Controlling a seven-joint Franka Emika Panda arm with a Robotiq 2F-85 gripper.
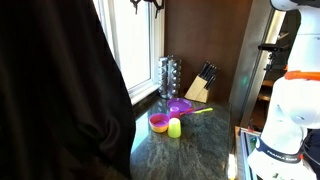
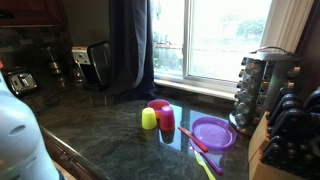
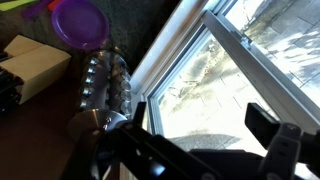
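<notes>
High up by the window, my gripper is at the top edge of exterior view 1, its two fingers spread with no object seen between them. Its fingers also stand wide apart along the bottom of the wrist view, over the bright window. Far below on the dark counter are a yellow cup, a red-pink cup and a pink bowl behind them. A purple plate lies to their right in exterior view 2. A red utensil and a yellow-green utensil rest near it.
A spice rack with metal-lidded jars stands beside the window. Close to it is a wooden knife block holding dark handles. A dark curtain covers the left of exterior view 1. Open counter lies in front of the cups.
</notes>
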